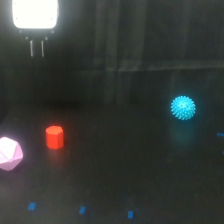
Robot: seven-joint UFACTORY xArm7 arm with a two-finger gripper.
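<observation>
High in the left corner hangs my gripper (pixel 37 49), below a bright white housing (pixel 35 13). Its two thin fingers stand apart and nothing shows between them. Well below it, a red hexagonal block (pixel 54 137) sits on the dark surface. A pale pink faceted ball (pixel 9 154) lies at the left edge, partly cut off by the frame. Over on the right is a light blue spiky ball (pixel 183 108). My gripper touches none of these objects.
Small blue marks (pixel 82 210) dot the front of the dark table, with another at the right edge. A dark curtain (pixel 120 50) hangs behind. The surface between the red block and the blue ball is clear.
</observation>
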